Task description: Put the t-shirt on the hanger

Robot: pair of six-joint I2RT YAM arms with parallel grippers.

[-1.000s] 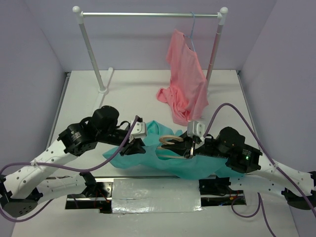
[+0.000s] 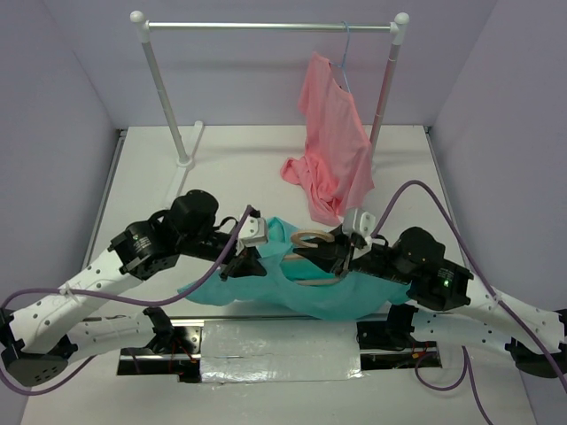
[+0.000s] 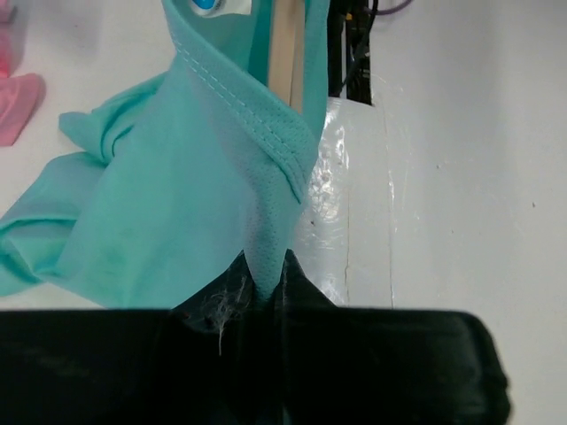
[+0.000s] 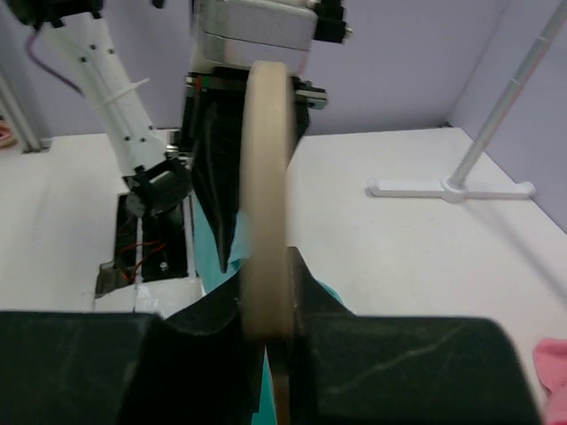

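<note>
The teal T-shirt (image 2: 319, 299) lies across the front of the white board, with a fold pinched upright in my shut left gripper, as the left wrist view shows. A beige hanger (image 2: 310, 235) is at my right gripper, partly inside the shirt; in the left wrist view a wooden bar (image 3: 283, 49) runs behind the raised fabric edge. The hanger is blurred between my right gripper's fingers in the right wrist view, and whether they are closed on it is unclear.
A white rack (image 2: 266, 26) stands at the back with a pink garment (image 2: 328, 159) on a blue hanger (image 2: 346, 44) at its right. The board's back left is clear. Side walls bound the space, and a foil-covered strip (image 2: 279, 350) is at the front.
Only slight motion shows: my left gripper with the fabric has shifted a little, and the right gripper and hanger have moved slightly toward the right and upward.
</note>
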